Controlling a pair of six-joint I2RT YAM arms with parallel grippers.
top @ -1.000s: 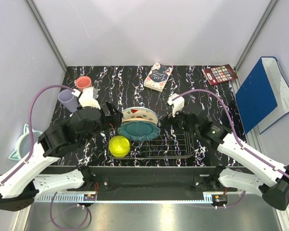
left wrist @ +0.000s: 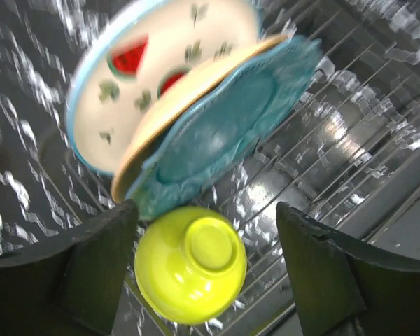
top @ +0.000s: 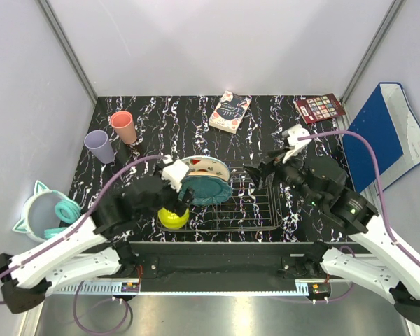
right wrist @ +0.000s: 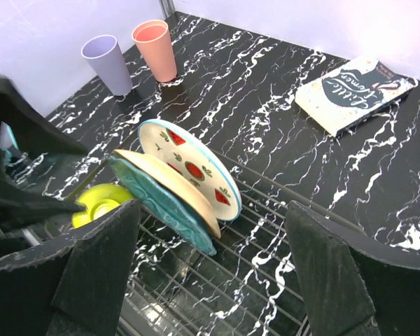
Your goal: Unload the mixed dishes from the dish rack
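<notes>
In the dish rack (top: 255,210) stand a floral white plate (right wrist: 189,157), a tan plate (right wrist: 173,178) and a teal plate (left wrist: 224,126). A yellow bowl (left wrist: 189,266) lies upside down at the rack's left end. My left gripper hangs close over the bowl, fingers apart, one on either side of it in its wrist view. My right gripper is raised over the rack's right part, fingers apart with nothing held.
A purple cup (top: 100,145) and pink cup (top: 124,127) stand back left. A book (top: 229,112) and red box (top: 319,108) lie behind. A blue binder (top: 367,133) stands right; teal-handled items (top: 42,210) sit left.
My left gripper has moved right and toward the front, over the yellow bowl. My right gripper has moved to the right, away from the plates.
</notes>
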